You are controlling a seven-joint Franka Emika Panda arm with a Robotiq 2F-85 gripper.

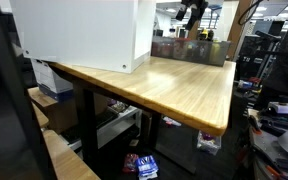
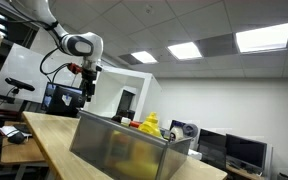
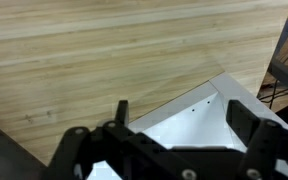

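My gripper stands open in the wrist view, its two dark fingers well apart with no object held between them. Below and past it lies the pale wooden tabletop. A white box-like thing with a grey edge reaches in from the bottom, partly behind the fingers. In exterior view 1 the gripper hangs above the table, to the right of a large white panel. From the other side, the gripper shows small and dark above the table, near a long grey bin.
Yellow objects and other items stick up over the grey bin's rim. Monitors stand behind it. Blue and red packets lie on the floor under the table. Much of the tabletop is bare.
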